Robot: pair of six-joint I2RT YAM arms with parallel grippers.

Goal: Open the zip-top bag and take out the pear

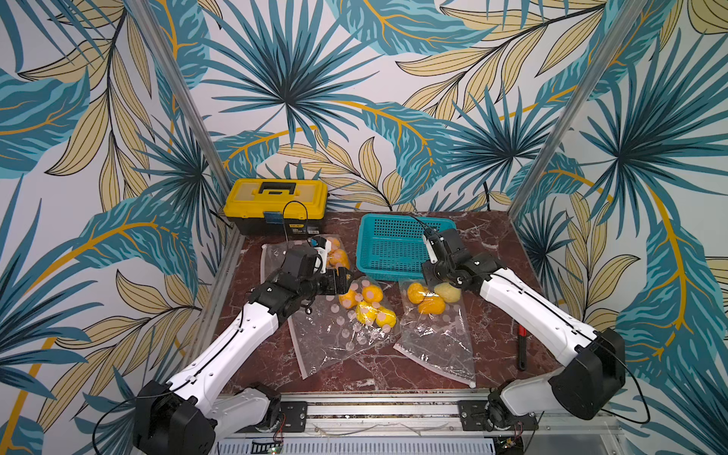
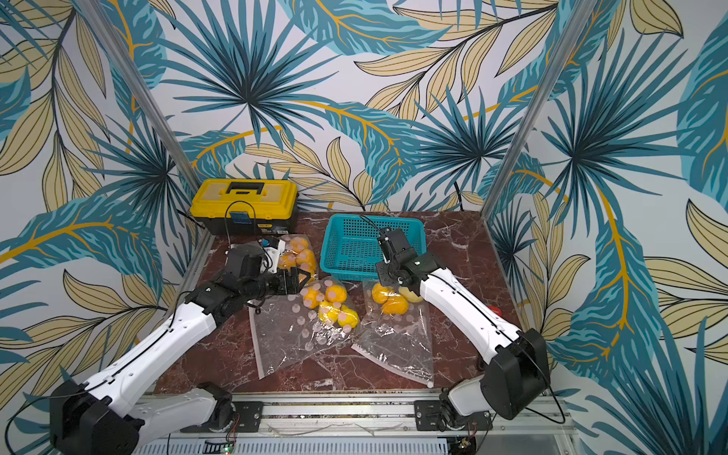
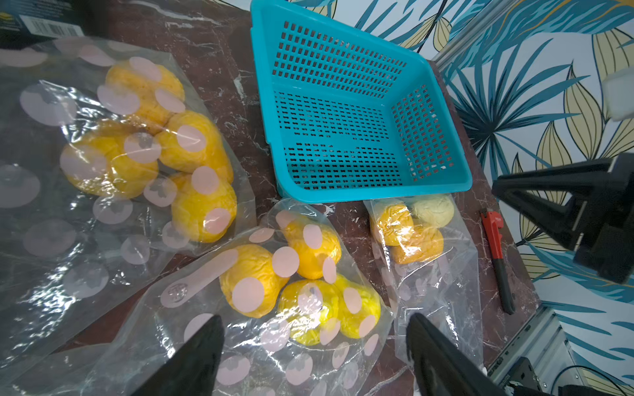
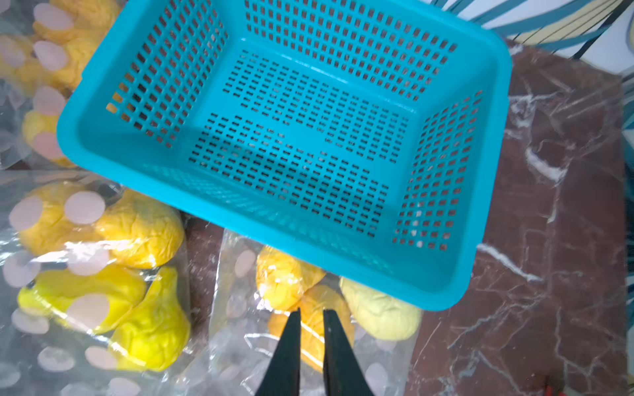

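Observation:
In the right wrist view two yellow pear shapes lie in the middle clear bag with round yellow fruit, both pink-dotted by the bag. A second dotted bag of round fruit lies at the left; the right bag holds orange fruit and a pale one. My left gripper hangs above the middle and left bags, fingertips apart and blurred, nothing visible between them. My right gripper is over the right bag at the basket's near edge, fingertips slightly apart, nothing seen held.
An empty teal basket stands at the back centre. A yellow toolbox sits at the back left. A red wrench with a black handle lies near the right edge. Bare table shows right of the basket.

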